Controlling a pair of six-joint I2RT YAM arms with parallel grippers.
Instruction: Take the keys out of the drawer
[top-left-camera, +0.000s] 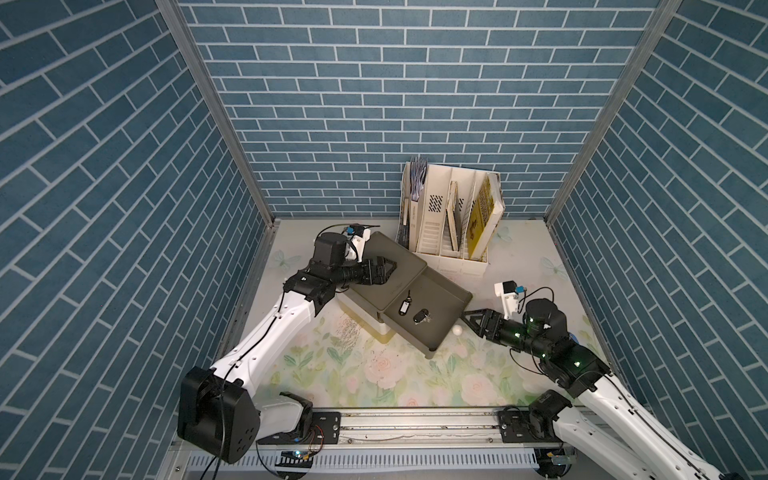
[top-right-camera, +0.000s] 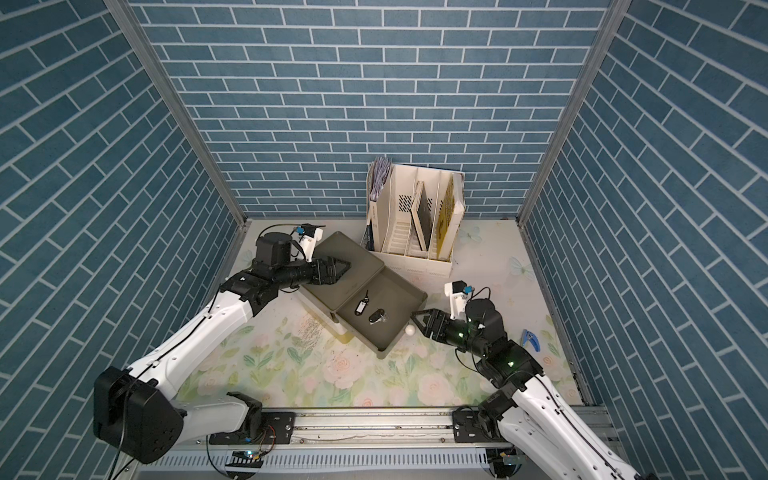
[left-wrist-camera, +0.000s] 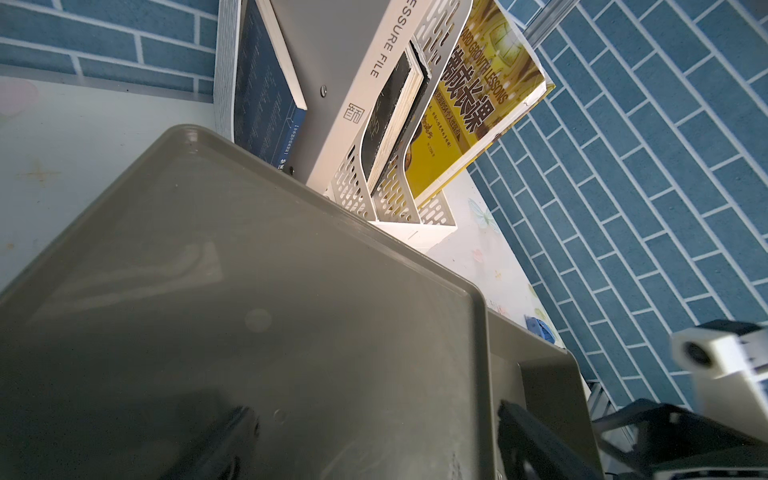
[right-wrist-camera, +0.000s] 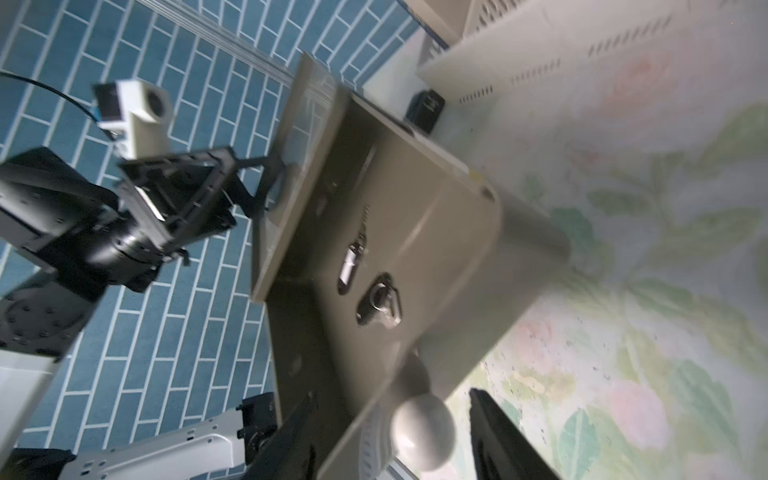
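Note:
The drawer (top-left-camera: 448, 289) is pulled out of the dark-topped cabinet (top-right-camera: 356, 256), reaching toward the front right. On its floor lie two separate items: a key fob (right-wrist-camera: 350, 264) with a white face and a dark key fob with metal keys (right-wrist-camera: 384, 304). Just outside the drawer's front, near its round white knob (right-wrist-camera: 422, 432), my right gripper (top-right-camera: 421, 320) stands open; in the right wrist view the knob shows between its fingers, with no grip on it. Over the cabinet top is my left gripper (top-left-camera: 385, 272), its fingers spread apart in the left wrist view with nothing between them.
A white file rack (top-left-camera: 452, 262) with books and folders stands behind the cabinet against the back wall. Something blue (top-right-camera: 530, 341) lies on the right side of the flowered table. The table in front of the drawer is clear.

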